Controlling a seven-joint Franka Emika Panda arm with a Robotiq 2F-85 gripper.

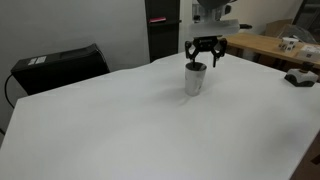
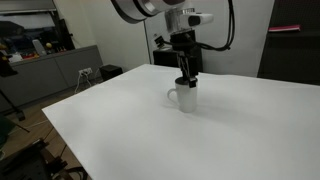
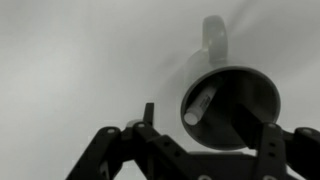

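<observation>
A white mug with a dark inside stands upright on the white table. Its handle points to the top of the wrist view. Within the mug lies a small white cylinder, leaning against the inner wall. My gripper is just above the rim with its fingers apart and nothing seen between them that they grip. In the wrist view, one fingertip is outside the mug to the left, and the other overlaps the dark opening. How deep the fingers reach is hard to judge. The second exterior view shows the mug below the gripper.
A black box-shaped device sits at the table's far left edge in exterior view 1. Beyond the far right edge is a wooden desk with small items. Around the mug, the white table is clear.
</observation>
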